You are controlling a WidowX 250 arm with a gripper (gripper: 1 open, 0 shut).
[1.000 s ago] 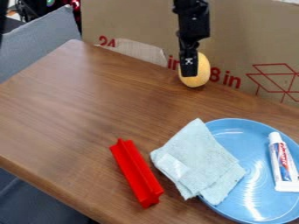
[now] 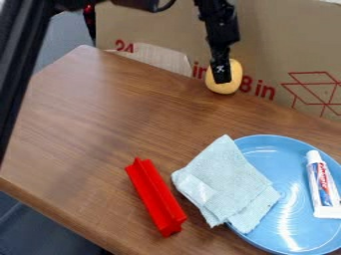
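Note:
The black gripper [image 2: 220, 72] hangs at the top centre, open, its fingers just in front of a yellow rounded object [image 2: 228, 82] at the table's back edge. Whether they touch it I cannot tell. A red block [image 2: 155, 196] lies at the front of the wooden table. A folded pale cloth [image 2: 221, 177] rests partly on the left rim of a blue plate [image 2: 297, 154], and a toothpaste tube [image 2: 322, 184] lies on the plate's right side.
A cardboard sheet [image 2: 293, 55] with red print stands along the back. The left and middle of the tabletop [image 2: 100, 120] are clear. A dark bar runs down the upper left.
The gripper has shifted slightly up, and a dark arm part has come further into view at the upper left. The objects on the table have not moved, except the yellow one, which has shifted slightly back.

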